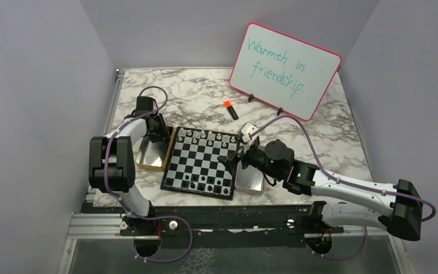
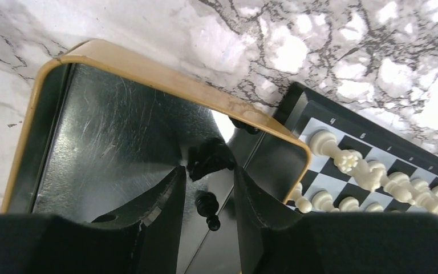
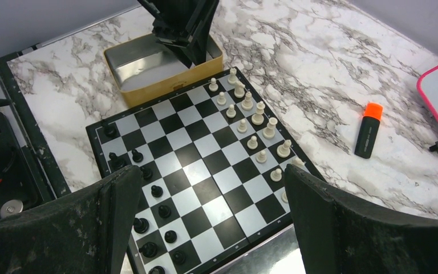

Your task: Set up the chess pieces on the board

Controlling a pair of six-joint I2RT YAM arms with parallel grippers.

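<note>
The black-and-white board (image 1: 197, 165) lies mid-table. White pieces (image 3: 257, 117) stand in two rows along its far side, and several black pieces (image 3: 156, 191) stand along the near side. In the left box, my left gripper points down with its fingers a small gap apart. A dark, blurred black piece (image 2: 210, 158) appears at that gap; whether the fingers touch it cannot be told. Another black piece (image 2: 207, 206) lies just below it in the left wrist view. My right gripper hangs over the board's right side, wide open and empty.
The tan-rimmed left box (image 3: 151, 94) stands against the board's left side. A second metal box (image 1: 250, 181) is at its right. Behind the board lie an orange-capped marker (image 1: 231, 110) and a red-framed whiteboard (image 1: 285, 71). The table between them is clear.
</note>
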